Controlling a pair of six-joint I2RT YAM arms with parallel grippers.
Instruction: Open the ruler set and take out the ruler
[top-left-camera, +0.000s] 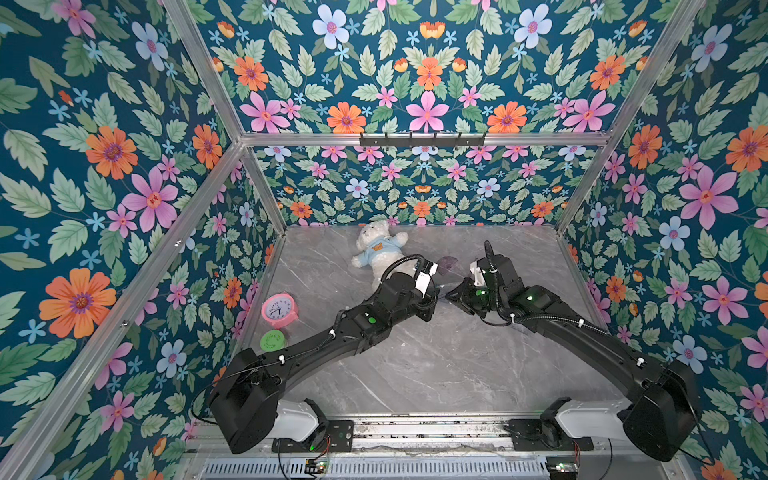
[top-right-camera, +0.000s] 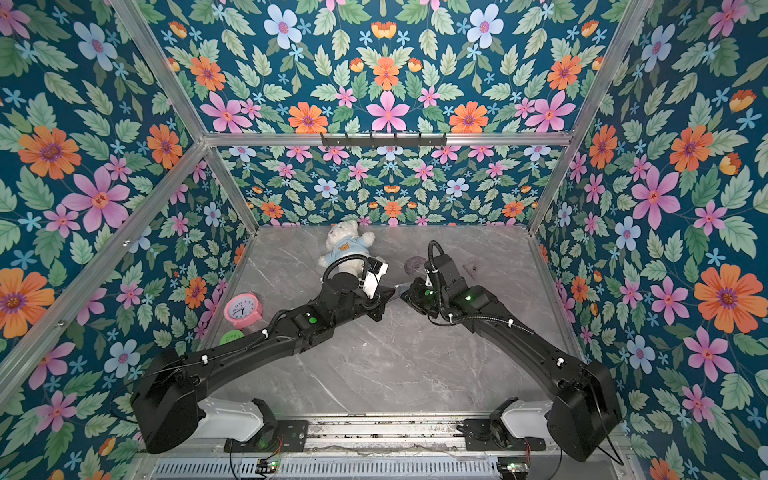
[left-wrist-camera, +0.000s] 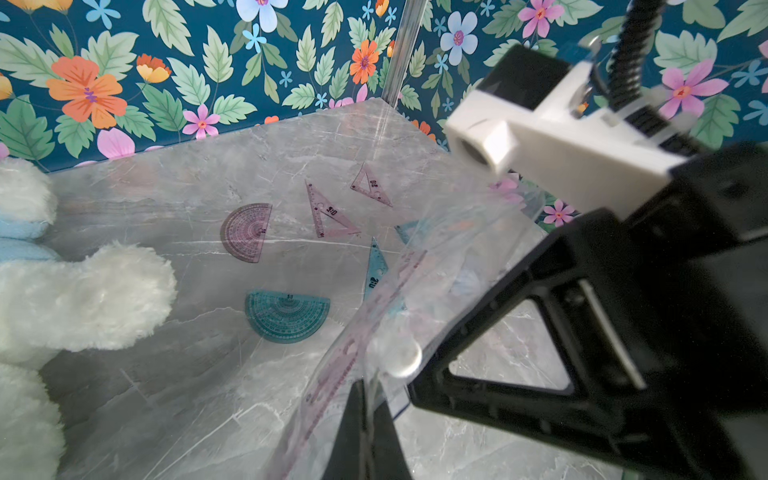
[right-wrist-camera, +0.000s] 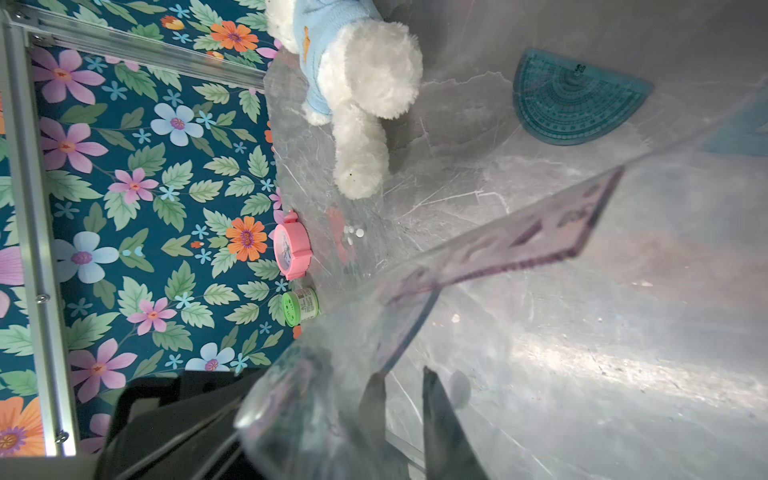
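A clear bag (left-wrist-camera: 336, 376) with a pink ruler (right-wrist-camera: 584, 224) inside hangs between my grippers above the middle of the table. My left gripper is shut on the bag. My right gripper has its fingertips beside or over the bag, slightly apart; whether they grip it is unclear. On the table lie a pink protractor (left-wrist-camera: 244, 232), a teal protractor (left-wrist-camera: 284, 316), pink set squares (left-wrist-camera: 326, 216) and teal set squares (left-wrist-camera: 374, 264), partly hidden by the bag in the left wrist view.
A white teddy bear (top-left-camera: 380, 252) lies at the back left of the grippers. A pink clock (top-left-camera: 278, 308) and green tub (top-left-camera: 272, 340) are at the left edge. The front of the table (top-left-camera: 448, 376) is clear.
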